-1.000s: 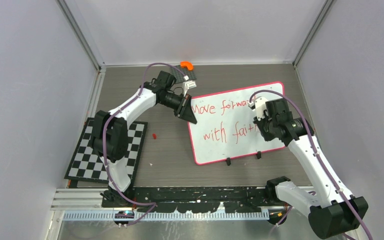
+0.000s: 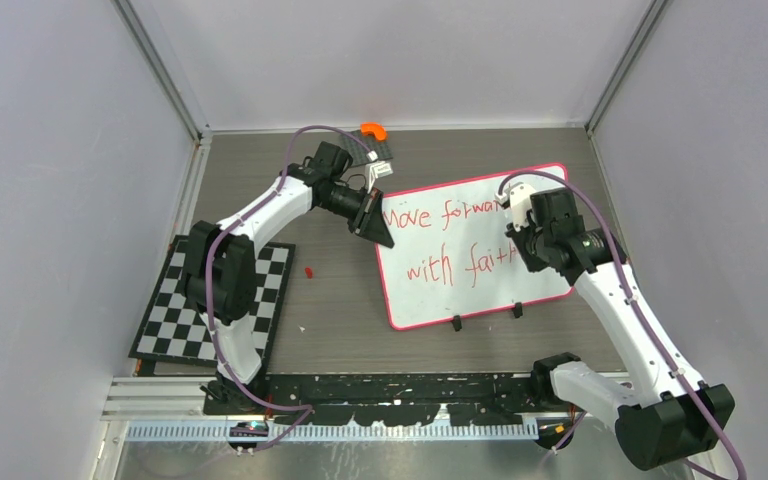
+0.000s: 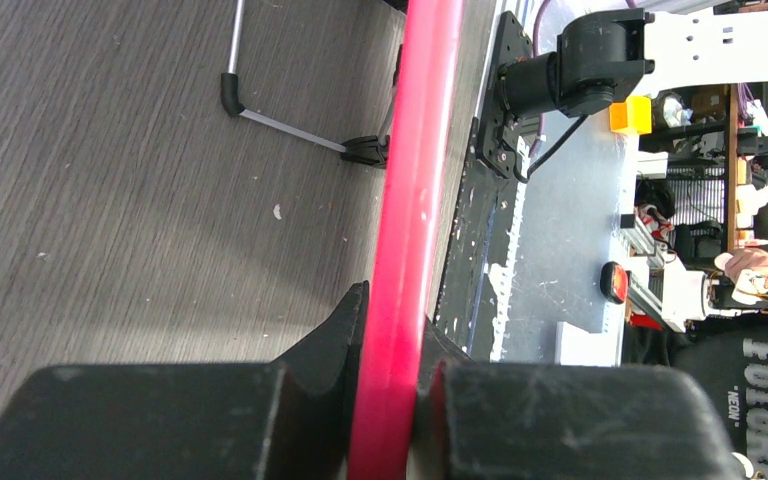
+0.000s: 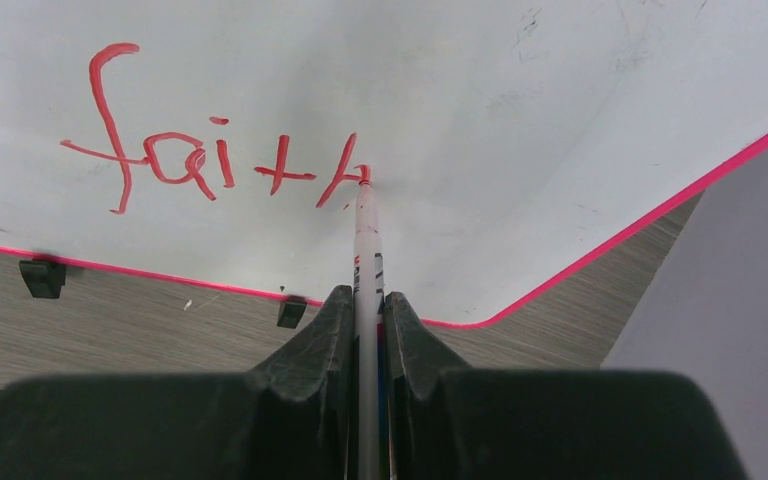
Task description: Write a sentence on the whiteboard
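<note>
A whiteboard (image 2: 420, 300) with a pink-red edge stands tilted on the table, bearing red words "Move forward" and "with faith", partly covered by my right arm. My left gripper (image 2: 388, 240) is shut on the board's left edge; in the left wrist view the pink edge (image 3: 410, 200) runs between its fingers. My right gripper is shut on a slim whitish marker (image 4: 367, 240). The marker's tip meets the board at the last letter, an "h" (image 4: 338, 172) whose tall stroke and start of an arch show. Left of it stand "fait" letters in red.
Dark clips (image 2: 517, 311) hold the board's lower edge. A checkered board (image 2: 175, 318) lies under my left arm. Behind are an orange object (image 2: 373, 130) and a dark grey pad (image 2: 385, 152). A small red piece (image 2: 308, 272) lies on open table left of the whiteboard.
My right gripper has shifted very slightly over the end of the lower line. The left arm and the whiteboard have stayed where they were.
</note>
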